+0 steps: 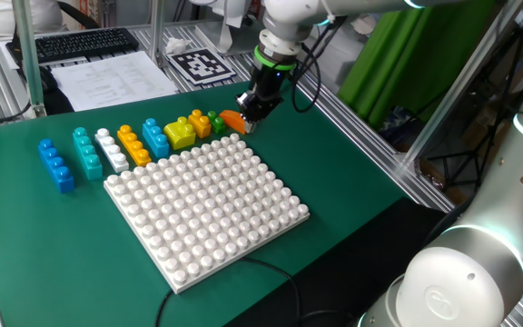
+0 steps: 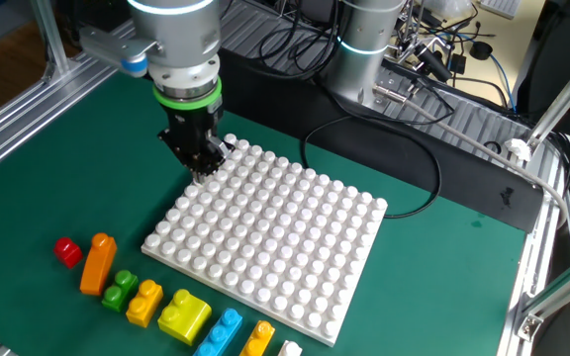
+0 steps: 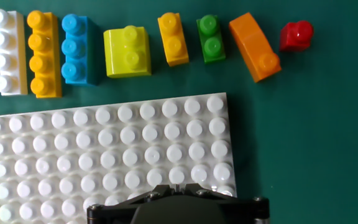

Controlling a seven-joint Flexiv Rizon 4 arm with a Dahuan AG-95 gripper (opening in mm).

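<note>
My gripper (image 2: 199, 176) points down over the corner region of the white studded baseplate (image 2: 265, 237), at some height that is hard to judge. At the bottom of the wrist view the fingertips of the gripper meet, with nothing visible between them. Beyond the plate lies a row of bricks: white (image 3: 10, 53), long yellow-orange (image 3: 44, 55), light blue (image 3: 79, 50), lime (image 3: 127, 51), short yellow-orange (image 3: 173, 39), green (image 3: 211, 38), a tilted orange one (image 3: 255, 47) and a small red one (image 3: 296, 35). In exterior view 1 the gripper partly covers the orange brick (image 1: 233, 119) and hides the red.
A teal brick (image 1: 87, 153) and a dark blue brick (image 1: 56, 166) lie at the row's other end. A black cable (image 2: 433, 188) loops beside the plate. Green tabletop (image 1: 334, 168) is clear to the plate's right in exterior view 1.
</note>
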